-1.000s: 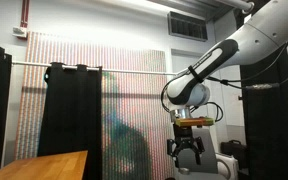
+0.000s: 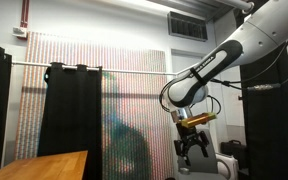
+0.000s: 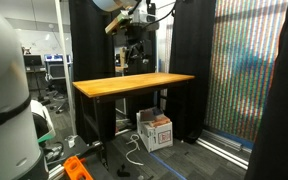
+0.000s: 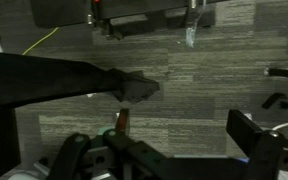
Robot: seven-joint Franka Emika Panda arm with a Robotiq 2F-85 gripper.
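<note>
My gripper (image 2: 192,157) hangs in the air to the right of the wooden table in the first exterior view. Its two dark fingers stand wide apart with nothing between them. From the other exterior side, the gripper (image 3: 135,55) shows small and dark above the level of the orange-brown tabletop (image 3: 149,84). In the wrist view the open gripper looks down on dark floor (image 4: 199,95), with the black fingers at either side of the lower half.
A black cloth (image 4: 54,78) stretches across the left of the wrist view. Below the table sits a white box (image 3: 155,132) with things inside, near loose cables and an orange object (image 3: 78,168). The visible tabletop is bare.
The table and curtains look the same.
</note>
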